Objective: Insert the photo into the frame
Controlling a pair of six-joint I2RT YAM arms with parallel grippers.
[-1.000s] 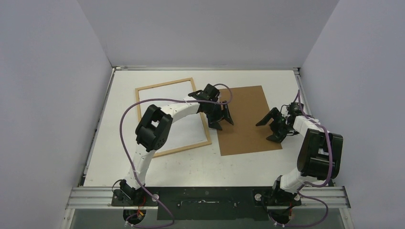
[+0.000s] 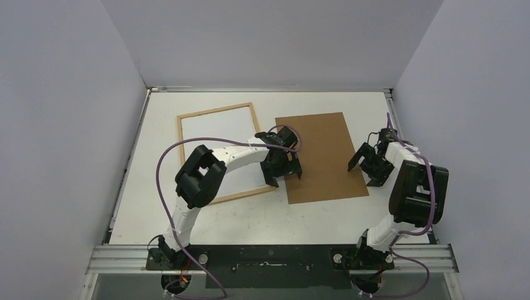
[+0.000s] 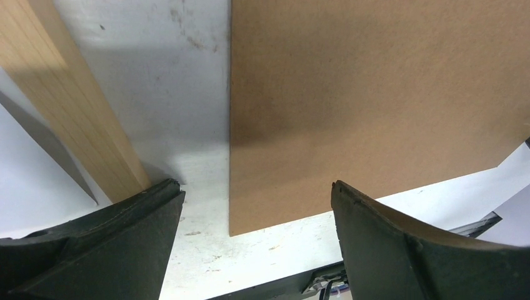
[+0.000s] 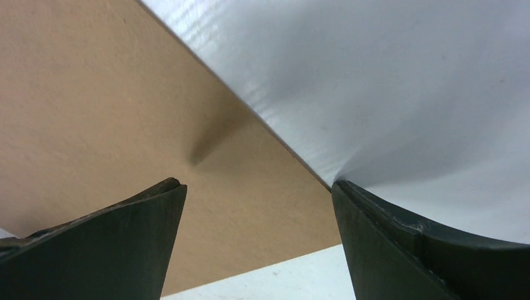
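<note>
A light wooden frame (image 2: 215, 110) lies on the left of the table, with a white panel (image 2: 219, 128) inside it. To its right lies a flat brown board (image 2: 322, 150); whether it carries a picture on its underside cannot be seen. My left gripper (image 2: 287, 180) stands open over the narrow gap between frame and board. In the left wrist view, one finger (image 3: 125, 240) is at the wooden bar, the other (image 3: 387, 244) over the board's near edge. My right gripper is open, straddling the board's near right corner, with one finger (image 4: 387, 231) at its right edge.
The white table (image 2: 250, 222) is clear in front of the frame and board, and at the back. Grey walls (image 2: 481, 125) enclose both sides, the right one close to the right arm. Purple cables (image 2: 161, 169) run along both arms.
My left gripper has come nearer the front edge and a little left. The right gripper has shifted right, from over the board to its right edge. Frame and board look unmoved.
</note>
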